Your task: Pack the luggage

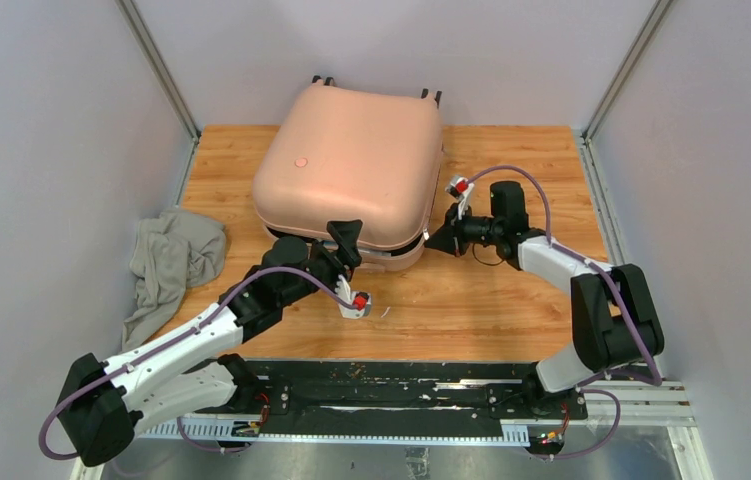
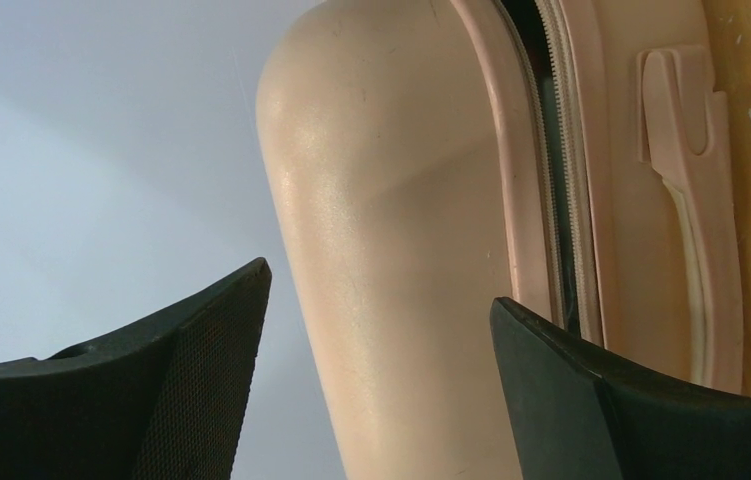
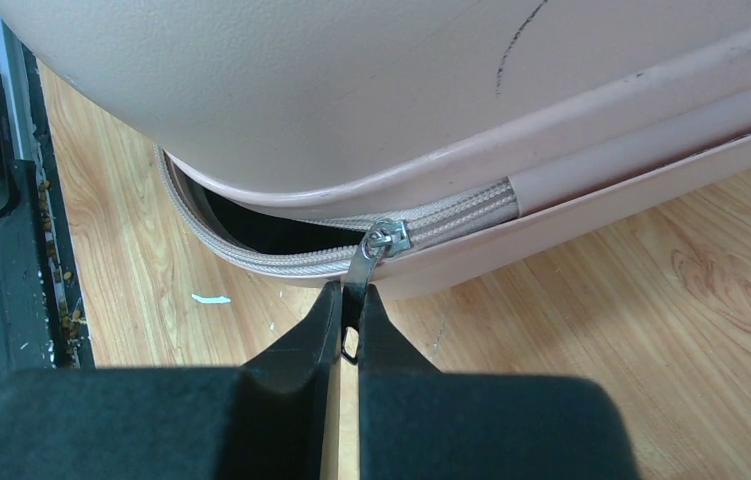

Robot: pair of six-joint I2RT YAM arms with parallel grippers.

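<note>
The pink suitcase (image 1: 346, 170) lies closed-lidded at the back, its zipper partly undone, with a dark gap at the front and corner. My right gripper (image 1: 429, 240) is at its front right corner; in the right wrist view its fingertips (image 3: 351, 310) are shut on the zipper pull (image 3: 366, 262), whose slider (image 3: 389, 236) sits beside the gap. My left gripper stands open at the suitcase's front side, facing the zipper (image 2: 576, 180) and a handle (image 2: 676, 110), with nothing held between its fingers.
A grey cloth (image 1: 171, 270) lies crumpled at the left of the wooden floor. Walls enclose the back and both sides. Floor is free in front of and right of the suitcase.
</note>
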